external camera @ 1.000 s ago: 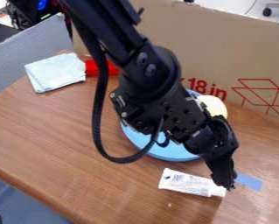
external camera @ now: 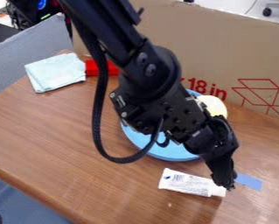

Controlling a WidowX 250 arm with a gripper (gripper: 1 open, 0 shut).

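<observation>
The black arm reaches down from the top of the view to its gripper (external camera: 223,175), whose tip is low at the right, by the right end of a white tube (external camera: 191,184) lying on the wooden table. I cannot tell whether the fingers are open or shut, or whether they touch the tube. A light blue plate (external camera: 170,151) sits behind the arm, partly hidden, with a pale round item (external camera: 214,104) at its back right. A blue flat strip (external camera: 249,182) lies right of the gripper.
A folded pale cloth (external camera: 55,72) and a red object (external camera: 97,66) are at the back left. A large cardboard box (external camera: 229,52) stands along the back. The table (external camera: 72,140) is clear at the left; its edge runs along the lower left.
</observation>
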